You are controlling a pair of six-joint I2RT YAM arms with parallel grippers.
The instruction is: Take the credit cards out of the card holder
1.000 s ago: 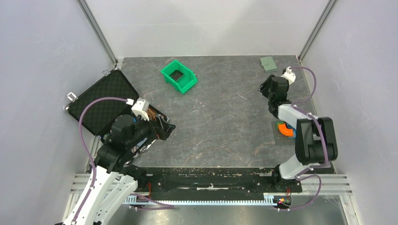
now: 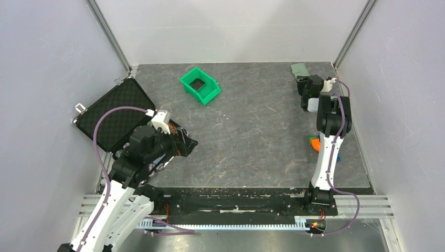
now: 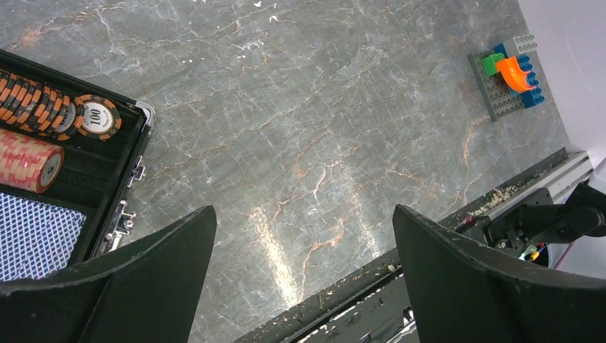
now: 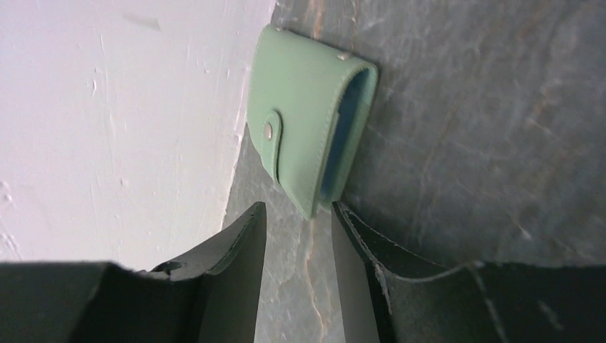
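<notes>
The green card holder (image 2: 299, 69) lies at the back right of the table, close to the wall. In the right wrist view the card holder (image 4: 304, 100) is folded over with its snap tab facing me, and a dark gap shows along its open side. No cards can be made out. Just short of its near corner is my right gripper, its fingers partly apart with nothing between them. On the left, above the case, my left gripper (image 2: 190, 144) hangs open; in its own view the left gripper has only bare table between its fingers.
An open black case (image 3: 93, 153) with poker chips stands at the left. A green bin (image 2: 204, 92) holding a dark item is at the back. Toy bricks (image 3: 511, 75) on a grey plate lie at the right, partly under the right arm. The table's middle is clear.
My right gripper has moved toward the back wall, up to the card holder, with its arm straightening out. The left arm has barely moved, and the card holder lies where it was.
</notes>
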